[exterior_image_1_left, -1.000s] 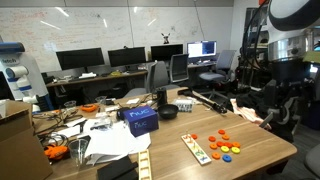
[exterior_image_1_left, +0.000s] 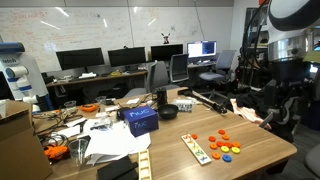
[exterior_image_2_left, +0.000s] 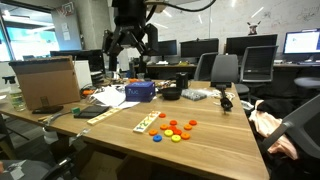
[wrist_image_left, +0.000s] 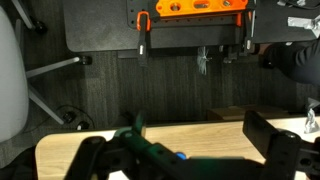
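Several small round discs in red, orange, yellow and blue lie loose on the wooden table; among them are a yellow disc (exterior_image_2_left: 176, 138) and a blue disc (exterior_image_2_left: 157, 138). Beside them is a pale wooden strip (exterior_image_1_left: 196, 149) with a row of marks or holes. A second such strip (exterior_image_1_left: 145, 164) lies farther left. My gripper is open, its dark fingers wide apart with nothing between them. It hangs high above the table's edge, well clear of the discs. In the wrist view a blue disc (wrist_image_left: 181, 155) shows partly behind the gripper.
A blue box (exterior_image_1_left: 141, 120) stands mid-table, with a black bowl (exterior_image_1_left: 168, 112) near it. Papers (exterior_image_1_left: 108, 143), cables and a cardboard box (exterior_image_1_left: 20, 145) crowd the left side. Bare table (exterior_image_2_left: 222, 155) shows right of the discs.
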